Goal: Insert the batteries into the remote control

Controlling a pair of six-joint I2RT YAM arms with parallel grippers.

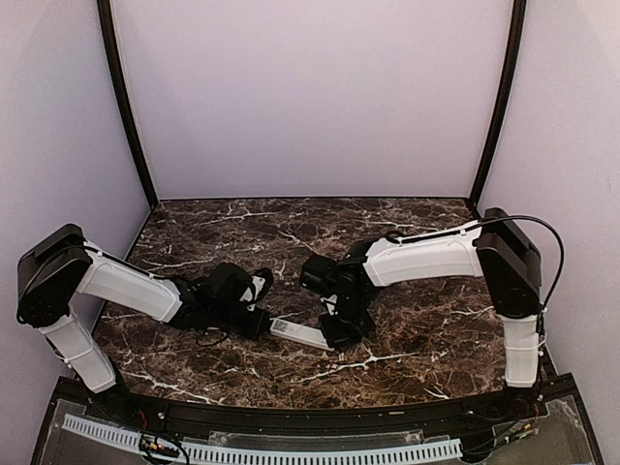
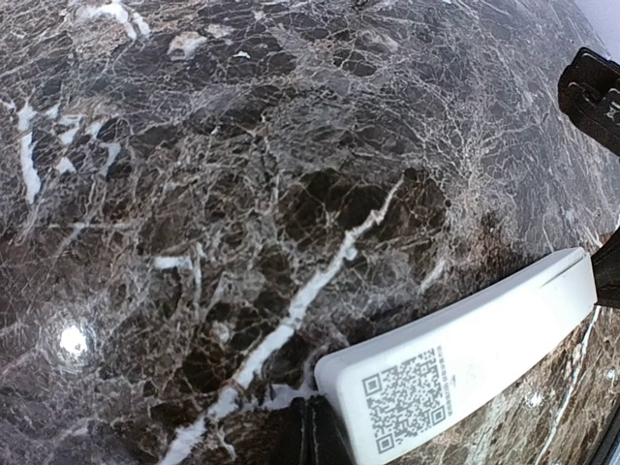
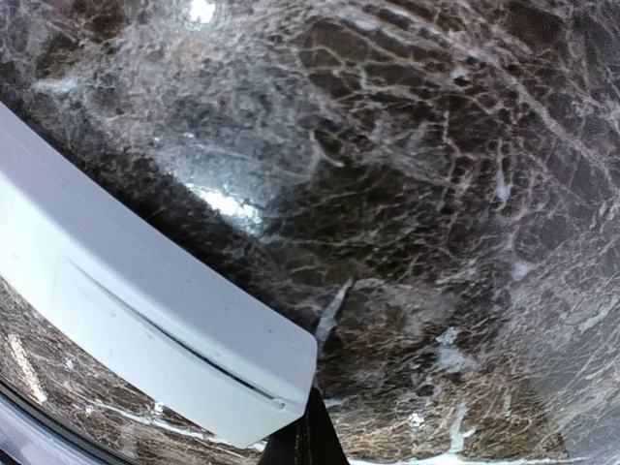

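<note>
A white remote control (image 1: 298,332) lies on the dark marbled table between my two grippers. Its QR-code sticker (image 2: 405,399) faces up at the end by my left gripper, which is shut with nothing visible between its fingers and sits right against that end. At the opposite end, a thin seam (image 3: 174,334) runs along the remote (image 3: 155,291). My right gripper is shut close against that end's corner, and nothing shows in it. In the top view the right gripper's body covers the remote's right tip. No batteries can be seen in any view.
Bare marbled tabletop (image 1: 291,223) stretches behind and in front of the remote. A dark rail with a white slotted strip (image 1: 320,455) runs along the front. White walls (image 1: 310,97) close off the back and sides.
</note>
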